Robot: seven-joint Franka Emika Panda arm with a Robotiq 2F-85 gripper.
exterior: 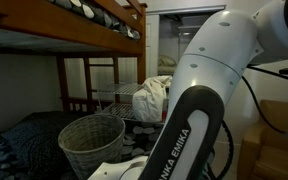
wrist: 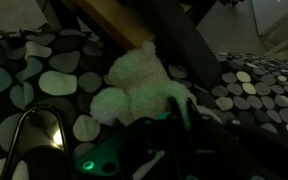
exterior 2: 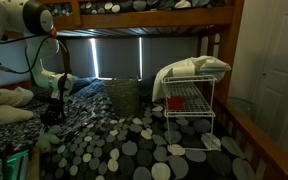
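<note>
In the wrist view, a white fluffy thing (wrist: pixel 139 75) lies against a dark cover with grey dots, and its near part runs under my gripper. The fingers are dark and close together, with the white fluff between them; the exact contact is hard to make out. Exterior view 1 shows the arm's white links but not the fingers. Far left in exterior view 2, the hand is lost in dark shadow. A woven basket (exterior: pixel 92 138) stands upright on the bed, away from the arm's hand in exterior view 2.
A white wire shelf (exterior 2: pixel 192 112) stands on the dotted bedcover (exterior 2: pixel 129 150), with a white cloth (exterior 2: pixel 192 67) draped on top and a red item (exterior 2: pixel 176 103) on it. A bunk rail (exterior: pixel 69 28) hangs overhead. Bare bedcover lies between basket and shelf.
</note>
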